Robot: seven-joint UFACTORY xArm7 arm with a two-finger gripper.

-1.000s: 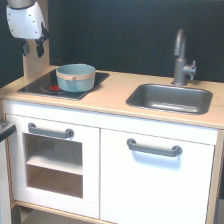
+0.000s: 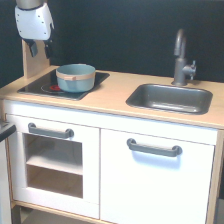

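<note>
My gripper (image 2: 40, 50), dark-fingered below a white arm, hangs in the upper left of the camera view. It is above the hob's left side, up and to the left of the pot, and apart from it. Its fingers are too small and dark against the wall to show whether they are open or shut. A blue-grey pot (image 2: 76, 82) with a tan handle stands upright on the black hob (image 2: 50, 88).
A sink (image 2: 170, 97) with a grey tap (image 2: 181, 62) is set into the right of the wooden counter (image 2: 113, 92). Bare counter lies between hob and sink. Below are a windowed oven door (image 2: 55, 165) and a white cupboard door (image 2: 150, 180) with grey handles.
My gripper has shifted slightly to the right and a little down, and its fingers look turned. The pot and the rest of the kitchen have not visibly moved.
</note>
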